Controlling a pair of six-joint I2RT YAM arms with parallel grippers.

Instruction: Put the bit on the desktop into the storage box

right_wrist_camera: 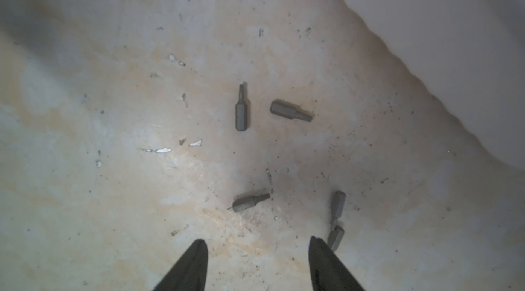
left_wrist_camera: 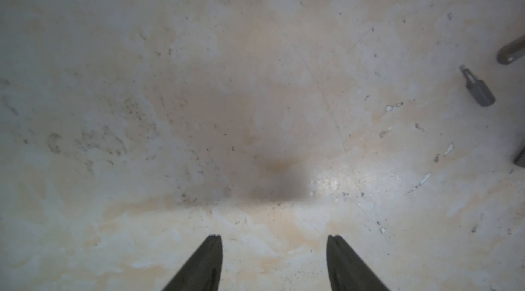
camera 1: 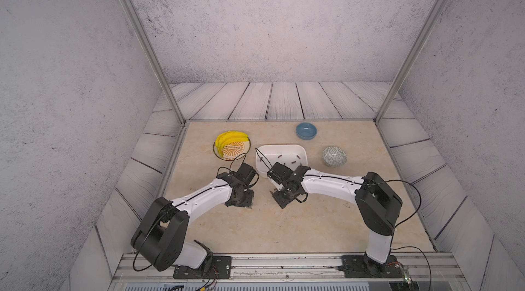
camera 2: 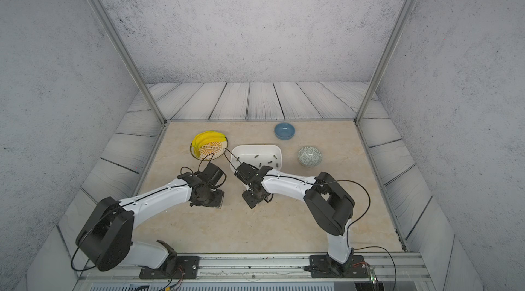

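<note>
Several dark grey bits lie on the bare desktop in the right wrist view: one upright bit (right_wrist_camera: 241,109), a slanted bit (right_wrist_camera: 289,110), another bit (right_wrist_camera: 250,202) and two touching bits. Over them my right gripper stands open, holding nothing. My left gripper is also open, above bare desktop; a few bits lie to its right. The white storage box (camera 1: 281,149), with several bits in it, stands behind the arms; its front is partly hidden by the right arm.
A plate with bananas (camera 1: 232,138) stands at the back left. Behind the box is a blue bowl (camera 1: 306,131), and right of it a patterned bowl (camera 1: 334,156). The two grippers are close together; the front desktop is clear.
</note>
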